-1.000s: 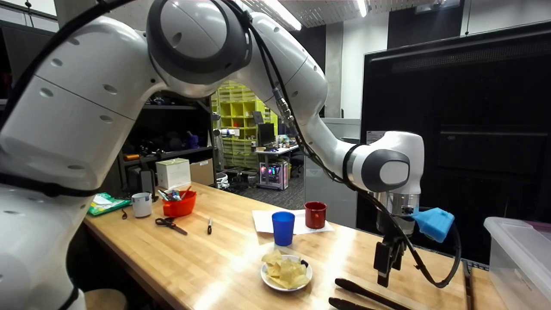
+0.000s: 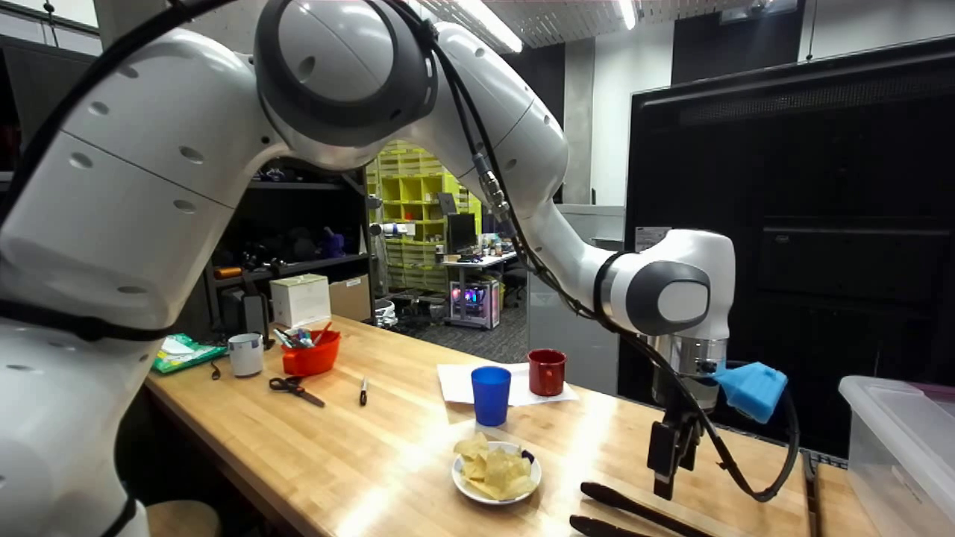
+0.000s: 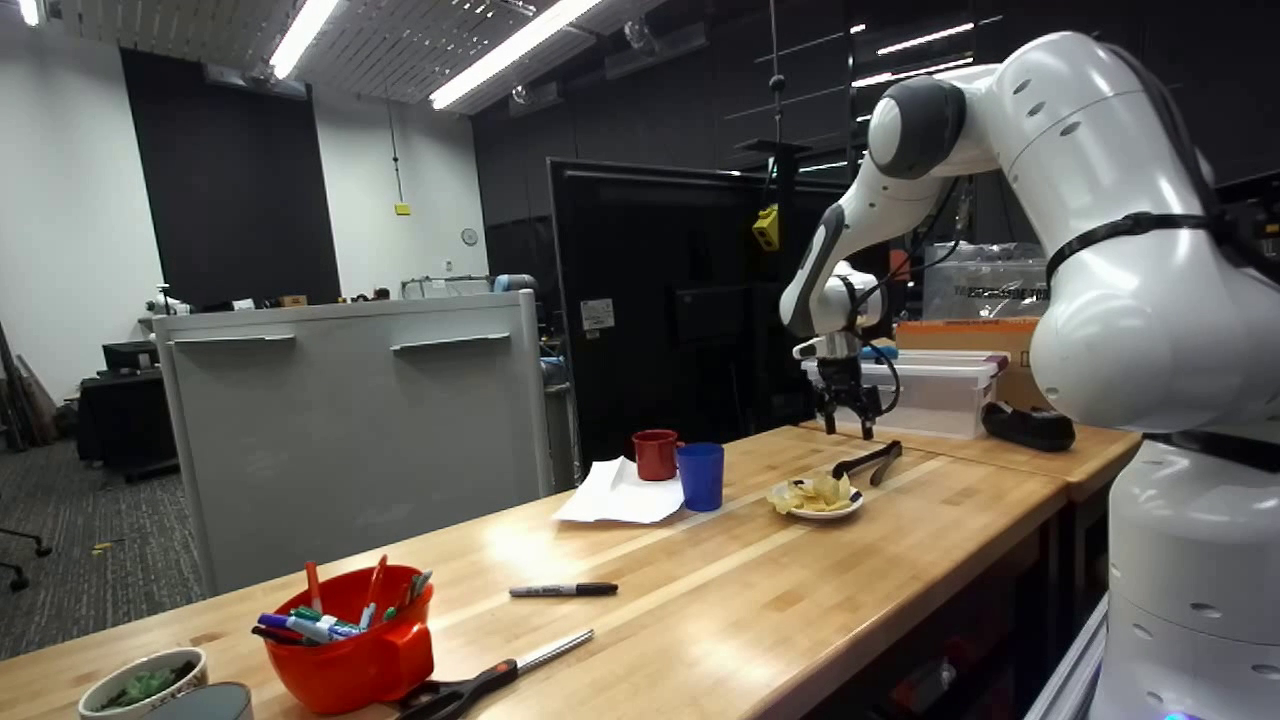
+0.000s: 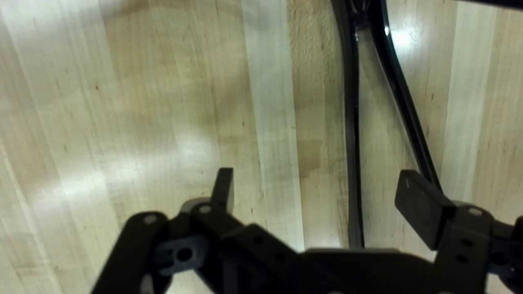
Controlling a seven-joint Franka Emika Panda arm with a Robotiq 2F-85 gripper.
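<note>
Black tongs (image 4: 353, 127) lie on the wooden table, spread in a V, with their hinge at the top of the wrist view. My gripper is open above the table, its fingers wide apart. In the wrist view one tong arm runs between the fingers and the other passes behind the right finger (image 4: 424, 208). Nothing is gripped. Exterior view 1 shows the gripper (image 2: 673, 470) hanging over the table, behind the tongs (image 2: 640, 510), whose near part is cut off by the frame. A white plate of chips (image 2: 495, 470) sits to their left.
Beyond the plate stand a blue cup (image 2: 490, 395) and a red mug (image 2: 547, 371) by white paper. A clear plastic bin (image 2: 895, 456) borders the right side. Scissors (image 3: 492, 684), a marker (image 3: 564, 589) and a red pen holder (image 3: 354, 648) occupy the other end.
</note>
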